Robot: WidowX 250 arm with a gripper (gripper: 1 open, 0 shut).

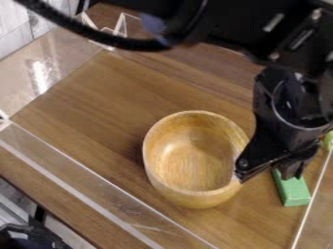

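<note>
A light wooden bowl [190, 160] rests on the wooden table [92, 117], empty inside. My gripper [260, 167] reaches down from the upper right beside the bowl's right rim, partly over a green block [293, 191]. Its fingertips are dark and hard to make out; nothing shows held between them.
Clear plastic walls [92, 195] edge the table on the left and front. The left and back left of the table are clear. A dark cable and arm hang across the top of the view.
</note>
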